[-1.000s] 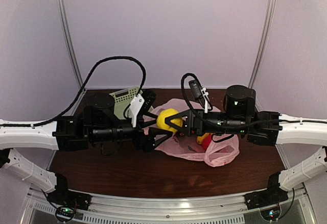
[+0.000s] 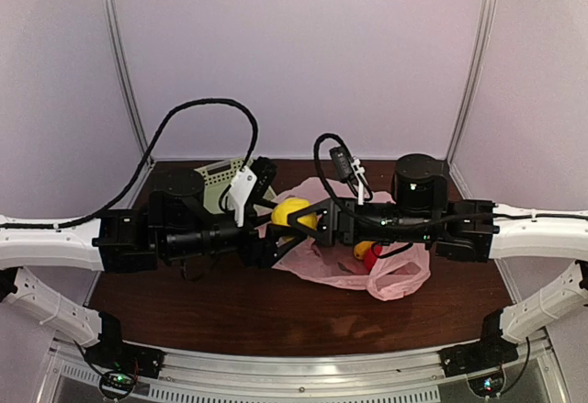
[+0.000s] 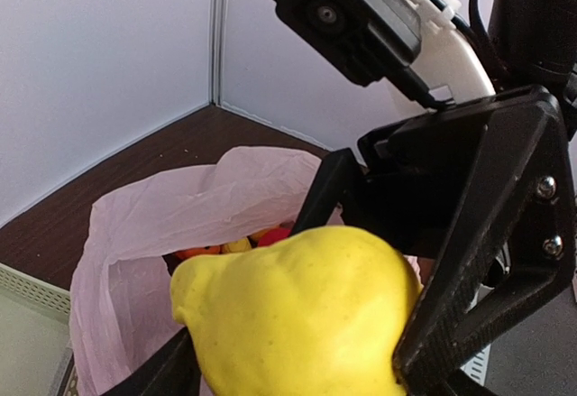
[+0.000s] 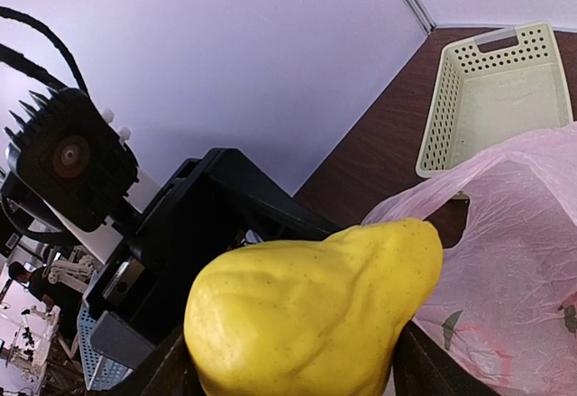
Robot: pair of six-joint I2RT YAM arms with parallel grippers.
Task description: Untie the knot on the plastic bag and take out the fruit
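Note:
A yellow fruit (image 2: 292, 210), lumpy with a blunt tip, is held up above the pink plastic bag (image 2: 404, 279). My right gripper (image 2: 305, 221) is shut on it from the right. From the left my left gripper (image 2: 281, 226) reaches around the fruit, its fingers part open; whether they touch it cannot be told. In the left wrist view the yellow fruit (image 3: 297, 315) hides part of the left fingers. The bag's mouth is open, and a red fruit (image 2: 372, 256) and an orange-yellow fruit (image 2: 362, 249) show inside.
A pale green perforated basket (image 4: 444, 116) stands at the back left, partly behind the left arm in the top view. The front of the brown table (image 2: 248, 316) is bare. Both arms are close together over the bag.
The right gripper has moved a little left, bringing the yellow fruit with it. The left fingers have drawn slightly closer together. The bag has not visibly moved.

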